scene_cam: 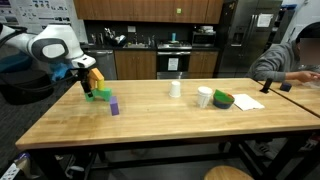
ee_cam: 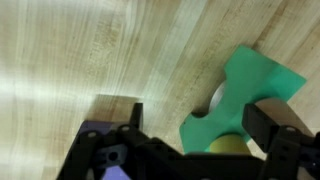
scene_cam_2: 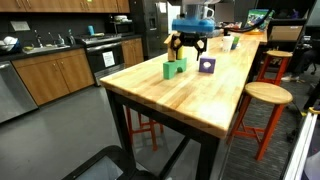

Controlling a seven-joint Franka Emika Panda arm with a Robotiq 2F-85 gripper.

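A green block structure (scene_cam: 104,94) with an orange-yellow piece (scene_cam: 97,75) above it stands on the left part of the wooden table. In the wrist view, the green part (ee_cam: 245,85) lies at the right, with a tan round piece (ee_cam: 280,112) and a yellow one partly covered by the right finger. A purple block (scene_cam: 114,105) sits apart from it on the table; its dark top (ee_cam: 95,130) shows beside the left finger. My gripper hangs above the table with its fingers wide apart, nothing visibly held between them.
Farther along the table (scene_cam: 165,122) stand white cups (scene_cam: 204,96), a bowl (scene_cam: 223,99) with colourful contents and a sheet of paper (scene_cam: 248,102). A person (scene_cam: 291,62) is at the far right. The tabletop's front middle is clear.
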